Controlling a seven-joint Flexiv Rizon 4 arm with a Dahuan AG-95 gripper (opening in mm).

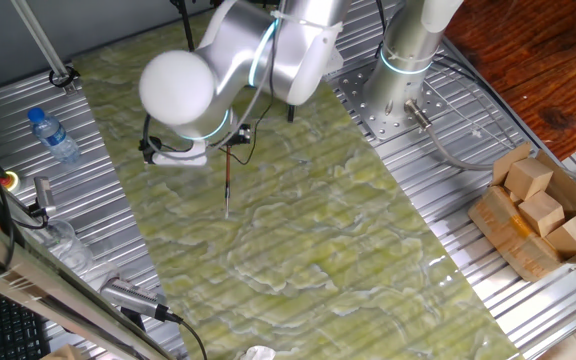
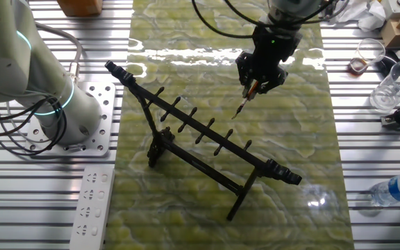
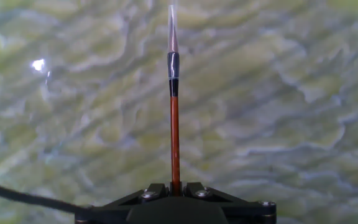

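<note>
A slim brush with a reddish-brown handle [image 3: 175, 137], a dark collar and a pale pointed tip stands out from between the fingers of my gripper, which is shut on it. In exterior view 1 the brush [image 1: 228, 183] hangs below the arm, over the green marbled mat. Exterior view 2 shows the gripper [image 2: 254, 85] beyond a black rack [image 2: 200, 130] with several short pegs along its top bar. The brush tip appears close to that bar in this view, but how far apart they are I cannot tell. Most of the rack is hidden behind the arm in exterior view 1.
On the metal table left of the mat stands a water bottle [image 1: 54, 136]. A cardboard box [image 1: 513, 235] of wooden blocks is at the right. A power strip [image 2: 92, 208] lies near the arm's base. The mat's middle [image 1: 298, 260] is clear.
</note>
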